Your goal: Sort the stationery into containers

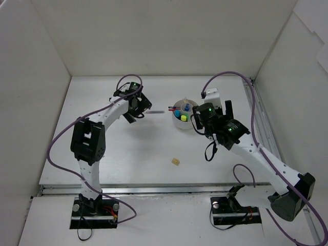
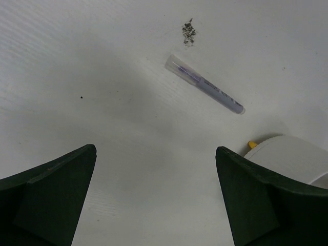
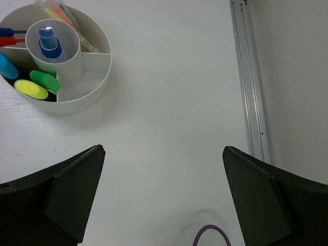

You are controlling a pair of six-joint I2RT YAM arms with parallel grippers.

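Observation:
A pen (image 2: 205, 87) with a clear cap lies on the table just right of my left gripper (image 1: 137, 106); in the left wrist view it sits ahead of the open, empty fingers. A white round divided organizer (image 3: 89, 92) holds markers, pens and a blue-capped item (image 3: 48, 42). My right gripper (image 1: 215, 110) is open above the table to the right of it, empty. A small tan block (image 1: 175, 161) lies toward the front middle.
The white table (image 1: 138, 148) is mostly clear. Walls surround it, with a metal rail (image 3: 248, 87) along the right edge.

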